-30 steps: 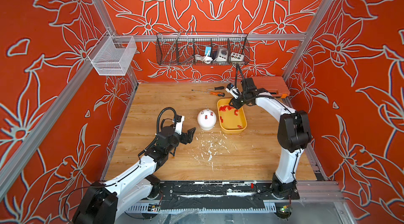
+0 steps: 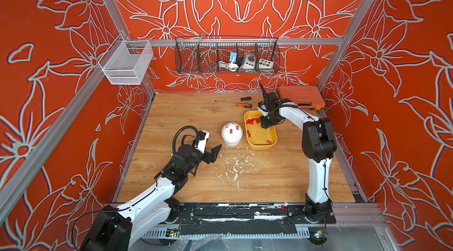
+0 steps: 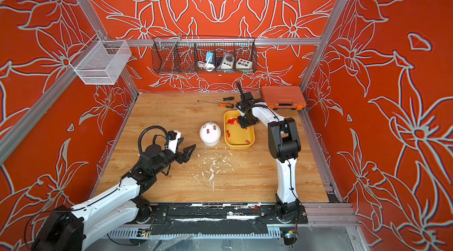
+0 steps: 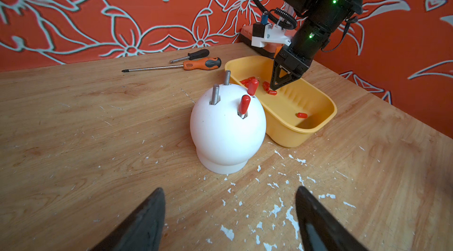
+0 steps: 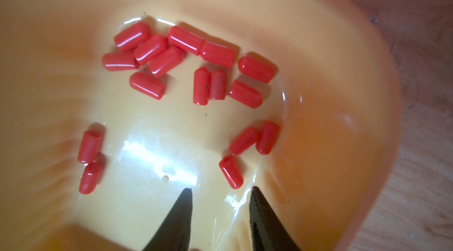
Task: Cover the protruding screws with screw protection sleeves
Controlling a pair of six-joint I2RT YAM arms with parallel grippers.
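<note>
A white rounded fixture carries protruding screws; two have red sleeves, two screws are bare metal. Loose red sleeves lie in a yellow tray, several clustered at one end. My right gripper points down into the tray, fingers parted, nothing between them, tips just beside a single sleeve near a pair. My left gripper stands open and empty over the table, lower left of the fixture.
Two screwdrivers lie behind the tray. An orange case is at the back right, a wire basket hangs on the back wall. The table's left part is clear; white flecks mark its front middle.
The right arm has shifted slightly toward the front and left, its wrist lower over the tray. The left arm has moved only slightly.
</note>
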